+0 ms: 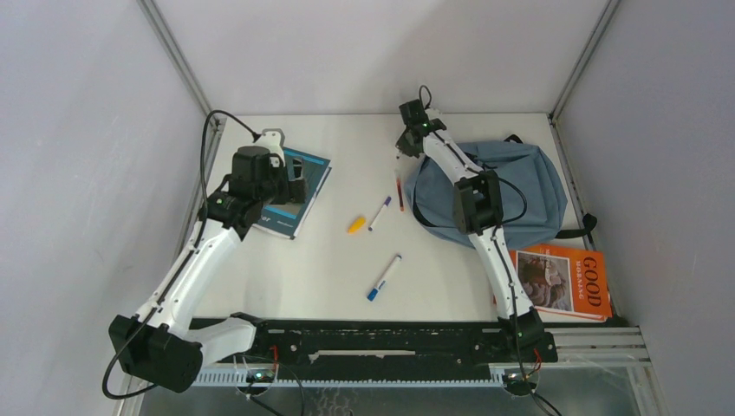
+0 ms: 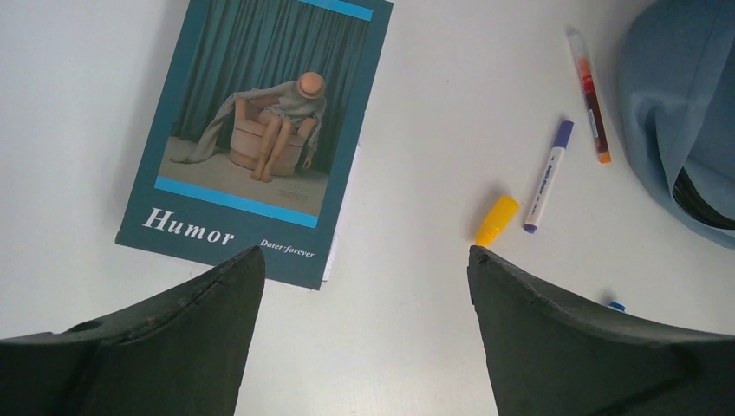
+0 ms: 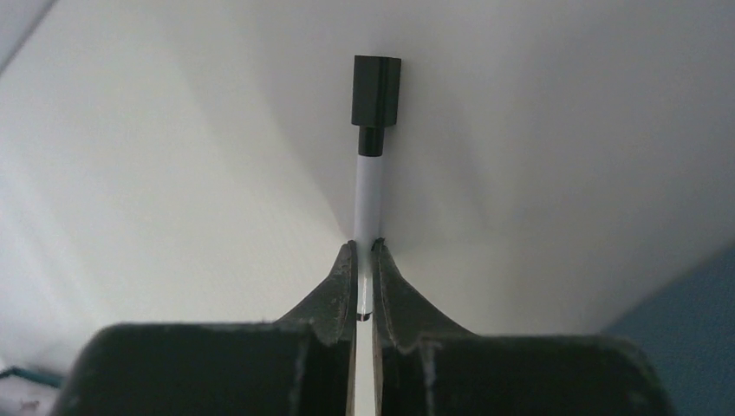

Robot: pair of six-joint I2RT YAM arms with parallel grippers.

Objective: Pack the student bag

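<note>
In the right wrist view, my right gripper is shut on a white marker with a black cap (image 3: pixel 375 91), gripping its white barrel. That marker is hidden under the arm in the top view, at the far edge of the table. My left gripper stands open and empty over the dark teal Humor book (image 2: pixel 225 208). The blue-grey bag (image 1: pixel 442 204) lies at the right. Left of it are a red-and-orange pen (image 1: pixel 400 192), a purple-capped marker (image 1: pixel 380 213), a yellow highlighter (image 1: pixel 356 224) and a blue-capped marker (image 1: pixel 385 277).
An orange book (image 1: pixel 563 279) rests at the right front, below the bag, whose black strap (image 1: pixel 579 231) reaches to the right wall. The white table (image 1: pixel 303 269) is bare at the front left. The back wall is close to my right gripper.
</note>
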